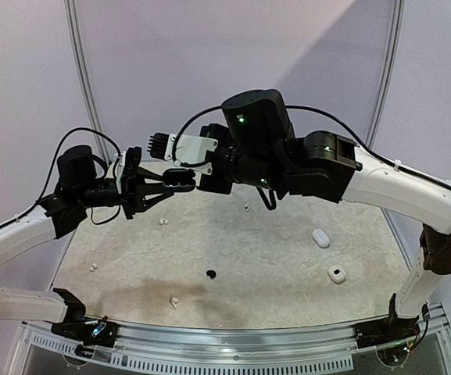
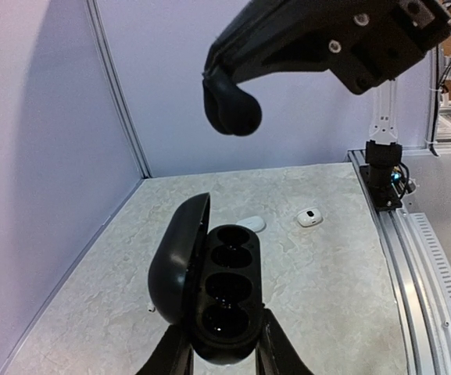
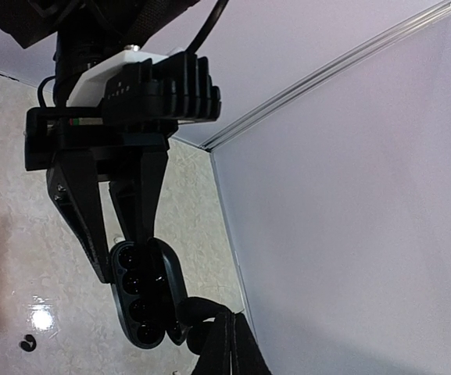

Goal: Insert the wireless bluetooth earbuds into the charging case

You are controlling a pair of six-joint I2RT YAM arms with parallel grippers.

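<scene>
Held up above the table at the left is a black charging case (image 1: 180, 180), with my left gripper (image 1: 161, 188) shut on its end. The case's lid (image 2: 180, 258) stands open, and its row of round wells (image 2: 228, 287) looks empty and dark. A black earbud (image 2: 233, 108) hangs at the tip of my right gripper, whose fingers are closed together. In the left wrist view the earbud is above the case and apart from it. From the right wrist view, the earbud (image 3: 199, 311) overlaps the lid's edge; contact is unclear.
Another black earbud (image 1: 211, 273) lies on the table (image 1: 272, 297). Two white cases, one (image 1: 321, 238) behind the other (image 1: 336, 273), rest at the right. Small white pieces, such as one near the front (image 1: 174, 302), are scattered at the left and middle.
</scene>
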